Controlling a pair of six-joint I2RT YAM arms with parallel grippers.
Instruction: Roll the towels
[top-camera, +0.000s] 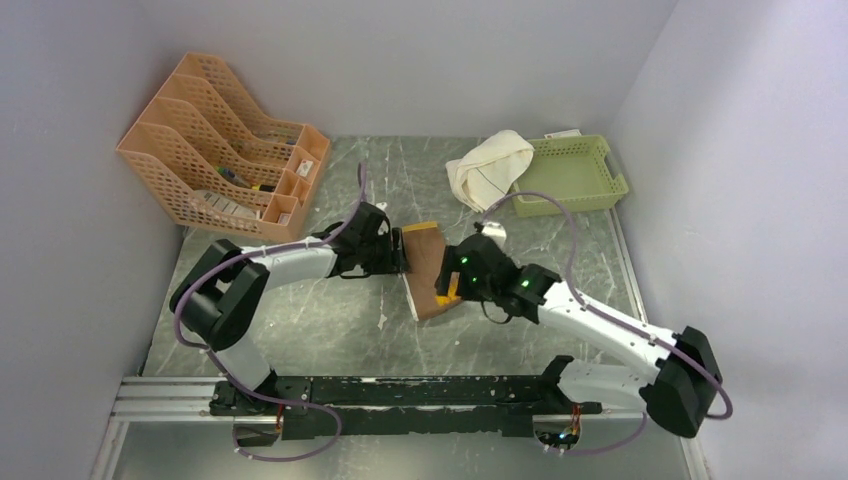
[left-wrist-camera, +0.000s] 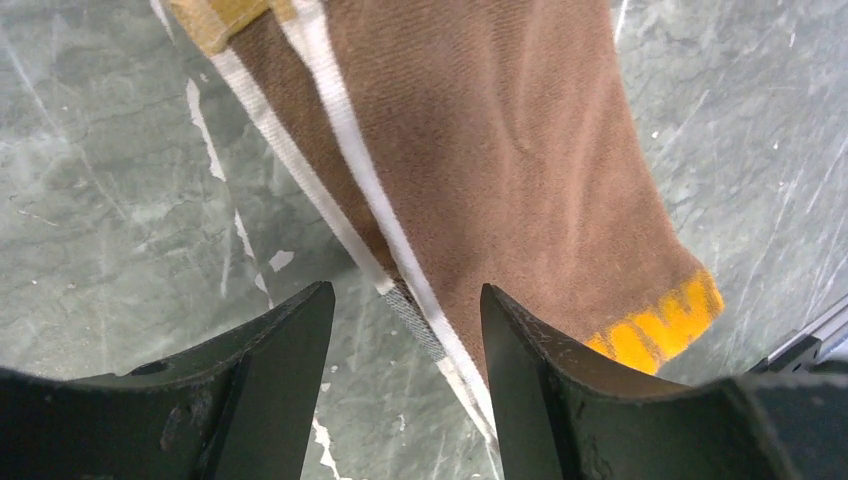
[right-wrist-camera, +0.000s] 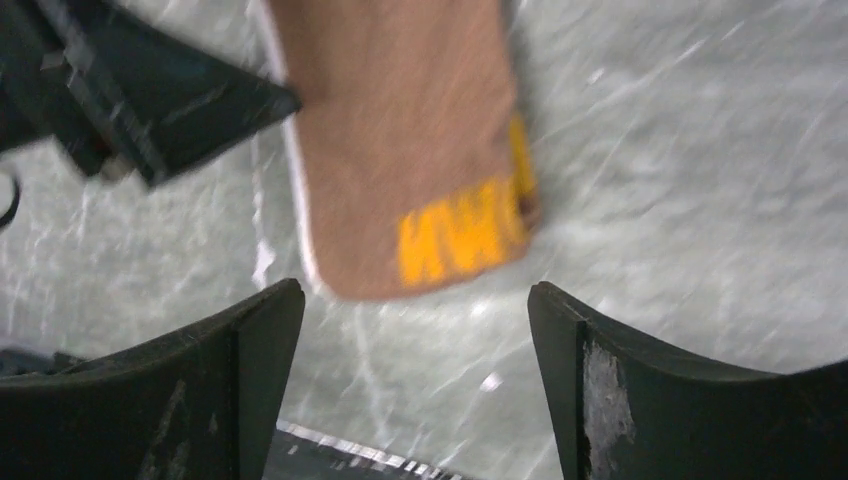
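A brown towel (top-camera: 427, 262) lies folded on the grey table, a yellow band at its far end and yellow with a corner at its near right. White-edged layers (left-wrist-camera: 385, 225) show along its left side. My left gripper (top-camera: 401, 252) is at that left edge; in the left wrist view its fingers (left-wrist-camera: 285, 345) stand apart above the white edge, gripping nothing. Over the towel's right side is my right gripper (top-camera: 446, 272), its fingers (right-wrist-camera: 262, 335) spread with only table between them; the towel's near yellow corner (right-wrist-camera: 455, 238) lies beyond their tips.
A crumpled cream towel (top-camera: 490, 170) rests against the green basket (top-camera: 568, 170) at the back right. An orange slotted organizer (top-camera: 235, 150) stands at the back left. Bare table (top-camera: 340, 320) lies in front of and around the brown towel.
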